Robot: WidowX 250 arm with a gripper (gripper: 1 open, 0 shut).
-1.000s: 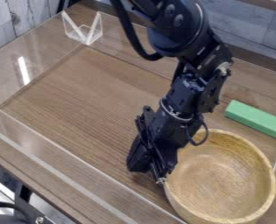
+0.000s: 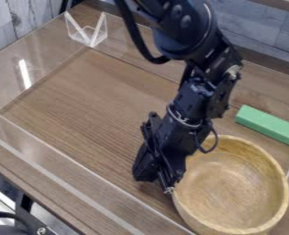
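The black gripper (image 2: 159,170) is low over the wooden table (image 2: 79,119), just at the left rim of a round tan bowl (image 2: 238,188) at the lower right. Its fingertips are dark and partly hidden by the gripper's body; no object shows between them, and I cannot make out how far apart they stand. The bowl looks empty.
A green block (image 2: 267,124) lies at the right behind the bowl. A clear plastic piece (image 2: 88,27) stands at the back left corner. The left and middle of the table are free, bordered by edges at left and back.
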